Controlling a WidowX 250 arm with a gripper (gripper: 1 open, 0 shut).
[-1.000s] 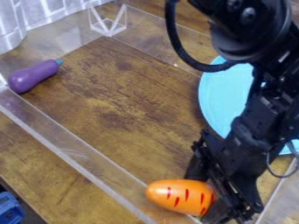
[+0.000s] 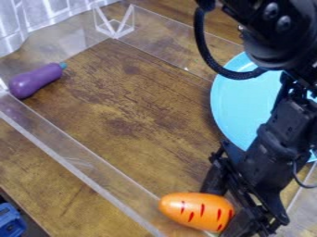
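Observation:
At the bottom centre of the camera view lies an orange toy carrot with red marks. The black gripper is down at the carrot's right end, partly around it; its fingertips are mostly hidden, so I cannot tell whether it is shut on the carrot. A light blue plate sits at the right, partly behind the arm.
A purple toy eggplant lies at the upper left. Clear plastic edging runs along the wooden surface, whose middle is bare. A blue object shows at the lower left edge.
The gripper and arm have shifted slightly down and to the right, uncovering a little more of the plate. The carrot is a little further to the right than it was about a second ago.

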